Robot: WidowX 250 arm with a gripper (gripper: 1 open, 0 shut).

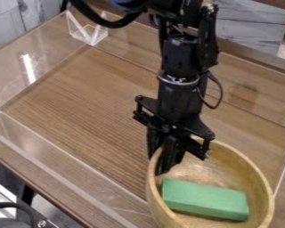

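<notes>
A black robot arm hangs from the top centre, its gripper (169,150) down at the upper left rim of a tan oval bowl (262,198) at the lower right. The gripper appears shut on that rim, though its fingertips are partly hidden by the black housing and the bowl. Inside the bowl lies a green rectangular block (205,199), toward the front.
The wooden table (74,107) is largely bare to the left and behind the arm. A clear plastic piece (88,25) is at the back left. Black cable crosses the bottom left corner.
</notes>
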